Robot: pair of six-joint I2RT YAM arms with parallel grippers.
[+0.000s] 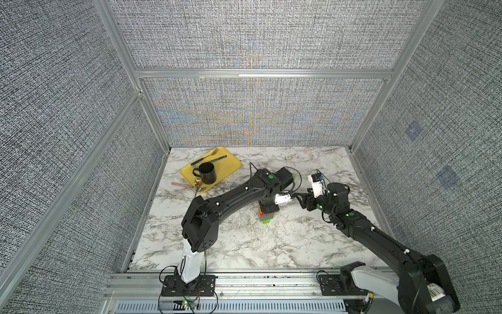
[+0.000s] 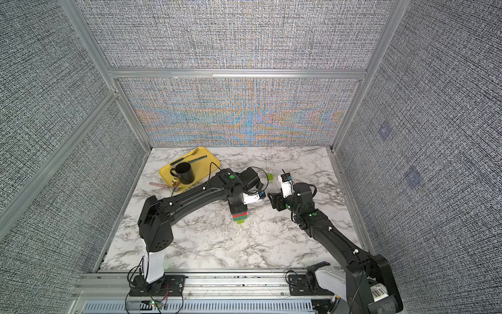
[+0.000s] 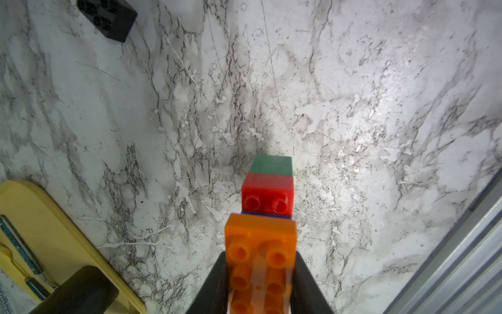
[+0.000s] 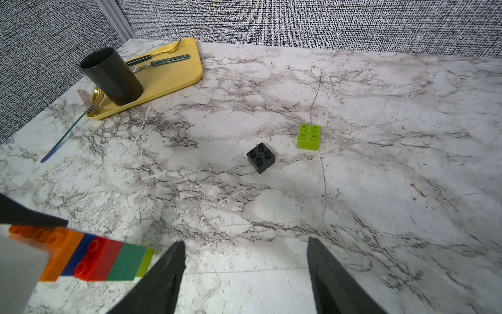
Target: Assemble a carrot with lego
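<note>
My left gripper is shut on the orange brick (image 3: pixel 260 233) at one end of a joined stack. Beyond the orange come blue, then a red brick (image 4: pixel 99 259), a green brick (image 4: pixel 125 262) and a lime end (image 4: pixel 145 263), seen sideways at lower left in the right wrist view. The lime end points down towards the table. Whether the stack touches the table is unclear. My right gripper stands open and empty, to the right of the left one. A black brick (image 4: pixel 260 158) and a lime brick (image 4: pixel 308 137) lie loose, studs up.
A yellow tray (image 1: pixel 230 166) with cutlery and a black mug (image 1: pixel 207 172) occupies the back left. More cutlery lies beside it. Both arms reach close together over the middle. The front and the right back of the table are clear.
</note>
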